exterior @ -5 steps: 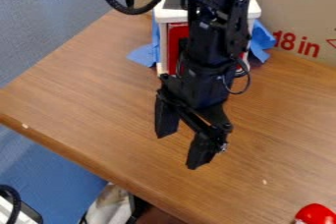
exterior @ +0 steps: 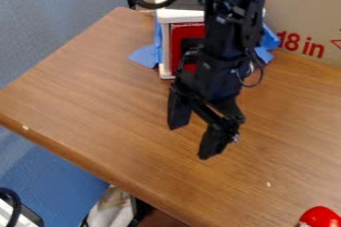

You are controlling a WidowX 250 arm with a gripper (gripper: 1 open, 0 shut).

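My black gripper point(exterior: 196, 132) hangs low over the middle of the wooden table point(exterior: 100, 112), its two fingers spread apart and pointing down, with only bare wood showing between them. Behind the arm, at the back of the table, stands a red and white object point(exterior: 173, 57) with blue pieces point(exterior: 144, 55) around it, partly hidden by the arm. A red object point(exterior: 321, 218) is cut off at the bottom right corner.
A cardboard panel point(exterior: 306, 17) with red print stands at the back right. The table's left and front-left edge borders a blue-grey area with clutter point(exterior: 114, 211) below. The table's middle and left are clear.
The arm and gripper have moved slightly up and to the right over the last second. The objects on the table stay where they were.
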